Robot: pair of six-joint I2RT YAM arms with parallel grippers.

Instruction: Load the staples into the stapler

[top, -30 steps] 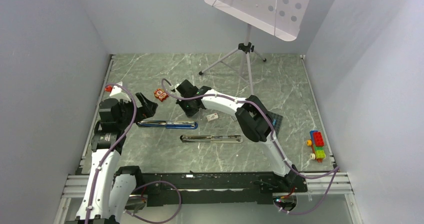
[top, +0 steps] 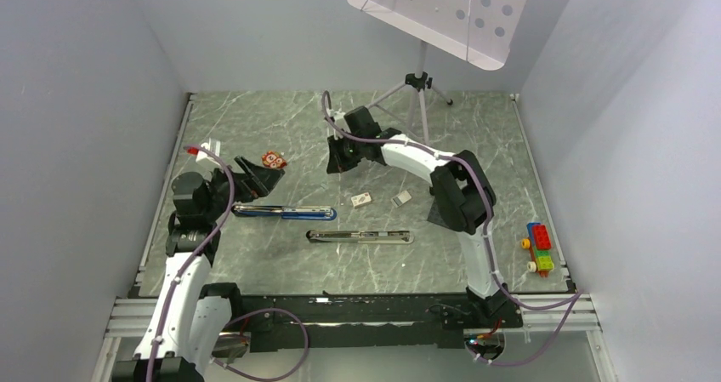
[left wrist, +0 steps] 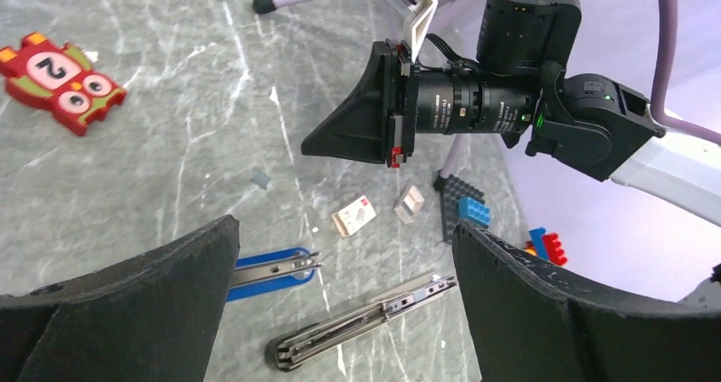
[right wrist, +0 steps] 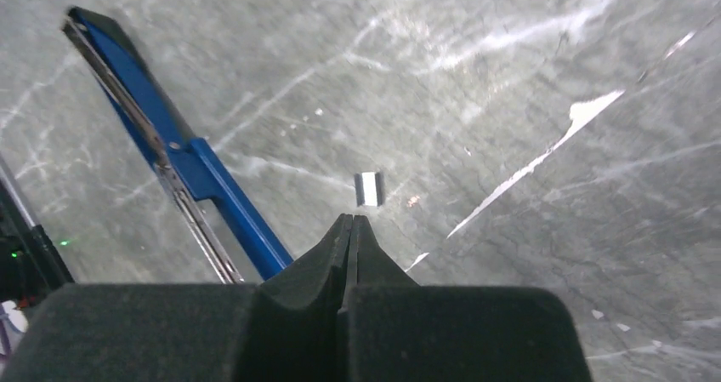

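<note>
A small silver staple strip (right wrist: 369,189) lies flat on the grey marbled table, just beyond the fingertips of my right gripper. Those fingers are pressed together with nothing between them. In the left wrist view the strip (left wrist: 261,178) lies well apart from the right fingers (left wrist: 344,131), which hang above the table. The blue stapler (top: 298,214) lies unfolded lengthwise, its metal channel facing up. Parallel to it lies a second, silver-and-black stapler (top: 359,237). Over the left end of the blue one, my left gripper stands open and empty.
Two small boxes (top: 361,199) lie right of the blue stapler. A red owl block (top: 273,159) sits behind it. A toy brick car (top: 540,248) is at far right, and a stand (top: 418,82) is at the back. The front-right table holds the toy brick car and a dark grey brick plate with a blue brick.
The fingers of my right gripper closed without getting hold of the small silver staple strip on the table. My right gripper has risen and shifted back and right, away from the strip, staying shut. The left gripper has moved slightly right and tilted. The strip appears to remain in place on the table.
</note>
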